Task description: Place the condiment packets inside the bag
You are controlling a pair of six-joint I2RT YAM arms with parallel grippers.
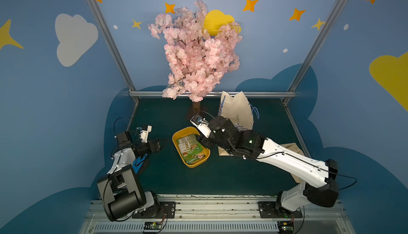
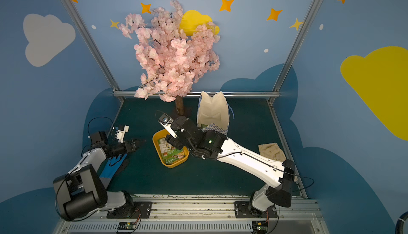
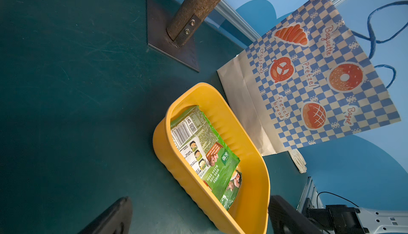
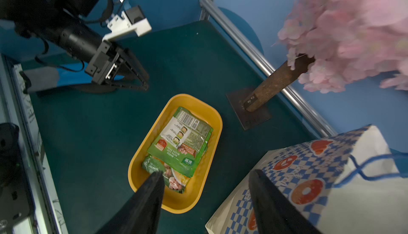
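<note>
Several green condiment packets (image 3: 204,157) lie stacked in the yellow tray (image 1: 176,147). Right of it stands the open paper bag (image 3: 293,85) with blue-checked print and blue handles. My right gripper is above, between tray and bag, its fingers apart with nothing between them. My left gripper is open and empty at the tray's left.
The blossom tree's trunk (image 3: 199,4) rises from a metal plate behind the tray. Gloves (image 2: 269,151) lie at the right edge; a blue-and-grey item (image 2: 110,170) lies under my left arm. The front middle of the table is clear.
</note>
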